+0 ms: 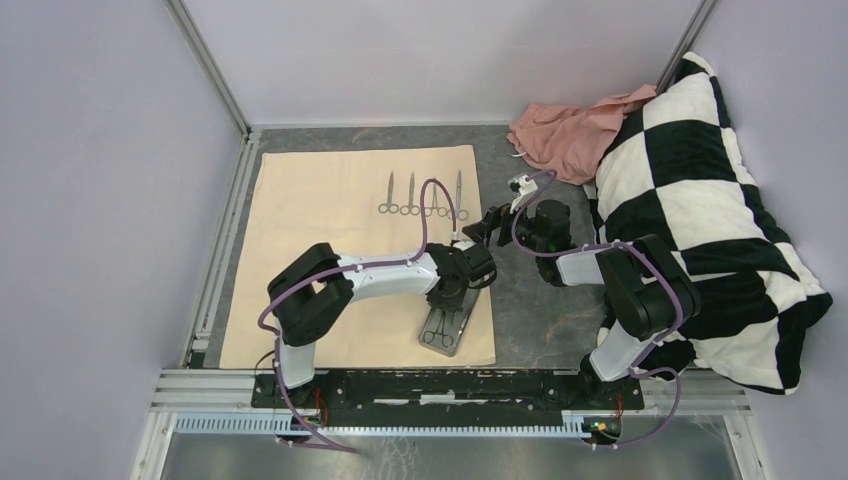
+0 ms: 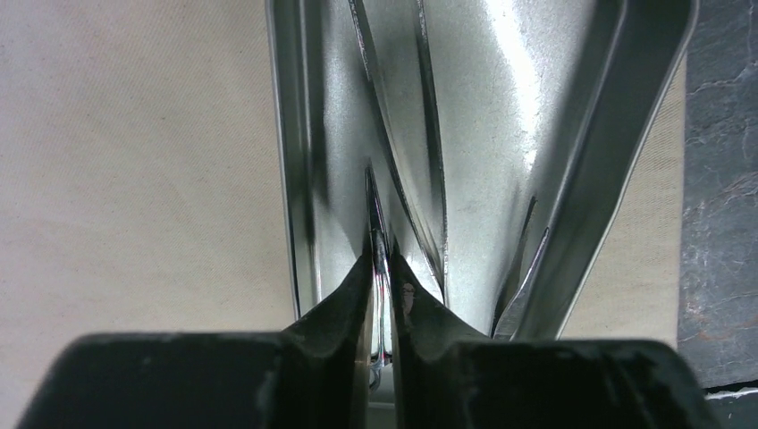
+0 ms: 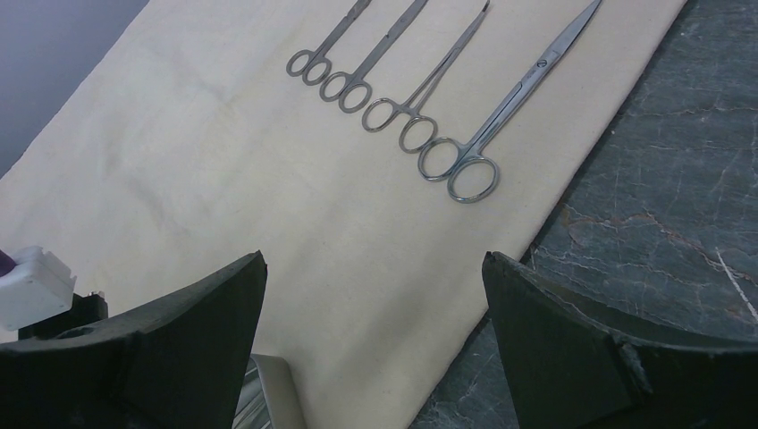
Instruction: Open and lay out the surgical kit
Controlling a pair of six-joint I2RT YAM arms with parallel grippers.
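Note:
The metal tray [image 1: 440,335] lies at the near right of the beige cloth [image 1: 330,200], holding several steel instruments. My left gripper is down in it, its fingers close around an upright-looking scissor-like instrument [image 2: 375,206]; whether they grip it is unclear. Two long steel pieces [image 2: 429,125] lie beside it, another [image 2: 523,277] by the right wall. Several scissors and clamps [image 3: 509,107] form a row on the cloth's upper right. My right gripper stands open above the cloth's right edge, nothing between its fingers.
A pink cloth [image 1: 565,140] lies at the back right; a black-and-white checked padded cloth [image 1: 705,210] fills the right side. The left and middle of the beige cloth are mostly clear beyond my left arm.

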